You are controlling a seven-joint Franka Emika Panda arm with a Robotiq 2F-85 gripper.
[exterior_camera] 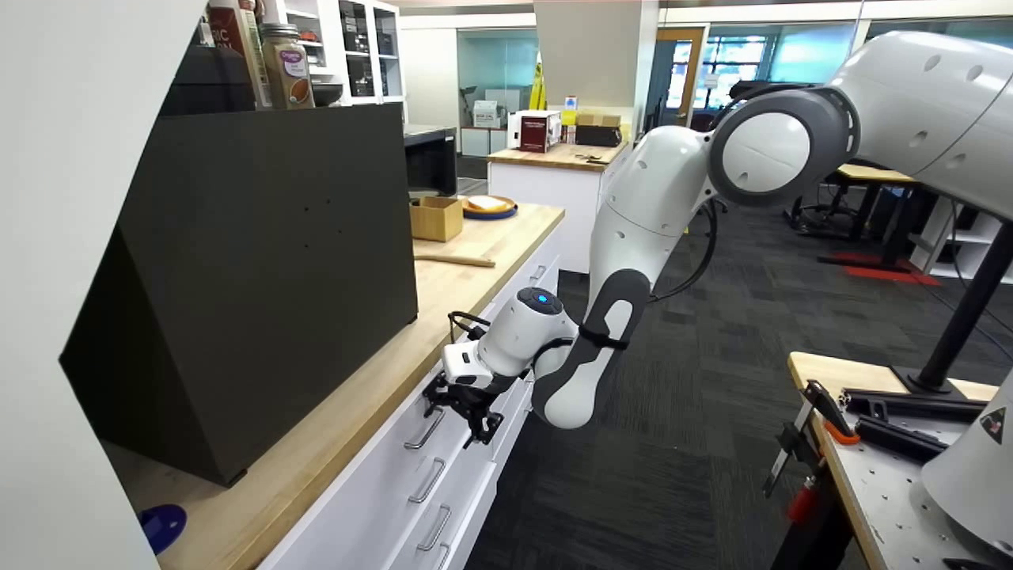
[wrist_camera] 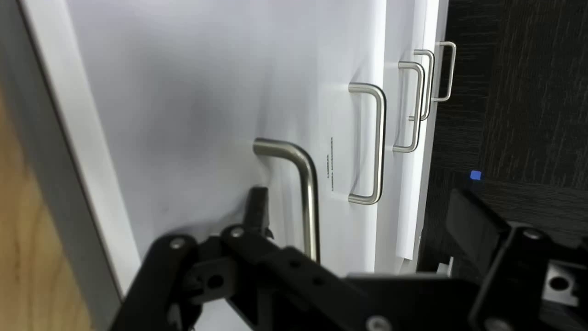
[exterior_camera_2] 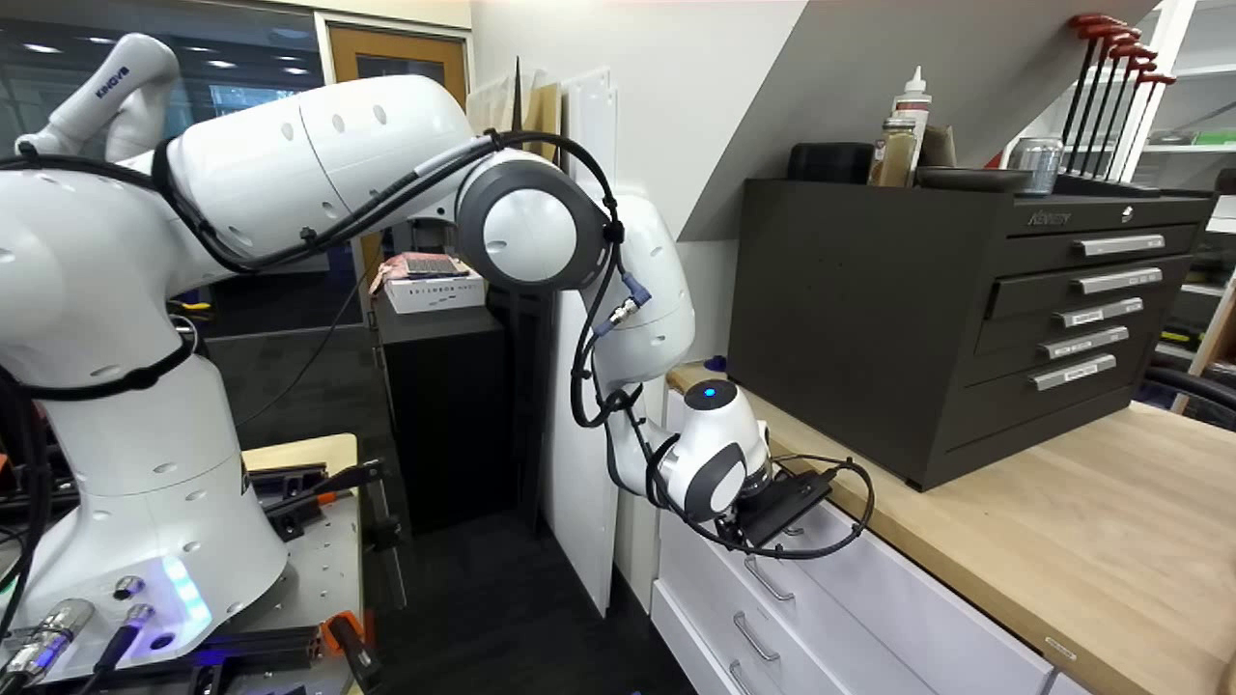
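My gripper (exterior_camera: pixel 450 426) is open beside the white drawer fronts under the wooden counter. In the wrist view its two fingers (wrist_camera: pixel 257 212) stand wide apart, nothing held between them. The metal handle of the top drawer (wrist_camera: pixel 310 198) runs between the finger lines, closer to the left finger; its lower end is hidden behind the gripper. A second handle (wrist_camera: pixel 379 146) lies to the right of it, with several smaller ones beyond. One of the lower drawers in view looks slightly open. In exterior view 2 the gripper's black body (exterior_camera_2: pixel 782 510) covers its fingertips.
The wooden counter (exterior_camera: pixel 366 399) overhangs close beside the gripper. A large dark tool cabinet (exterior_camera_2: pixel 852 313) stands on it, with bottles on top. A wooden box (exterior_camera: pixel 437 219) sits farther along the counter. Dark carpet (exterior_camera: pixel 655 503) lies open beside the drawers.
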